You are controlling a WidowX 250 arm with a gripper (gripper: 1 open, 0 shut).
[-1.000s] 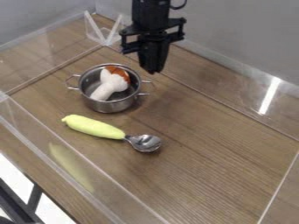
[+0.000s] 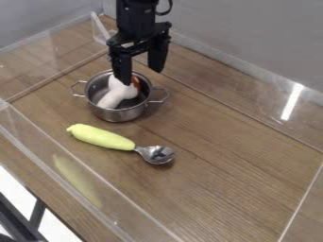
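The black gripper (image 2: 136,52) hangs open just above a steel pot (image 2: 120,109) with two handles. Inside the pot lie a white object (image 2: 117,92) and something orange-red, partly hidden by the gripper's near finger. In front of the pot a metal spoon with a thick yellow handle (image 2: 101,137) lies on the wooden table, its bowl to the right.
The wooden table (image 2: 233,151) is clear to the right and front right. White walls border it at the back, and a white rack-like object (image 2: 101,28) stands behind the pot at the upper left.
The gripper has come down from above and behind toward the pot, moving slightly left in the latest step. The pot and spoon look unmoved.
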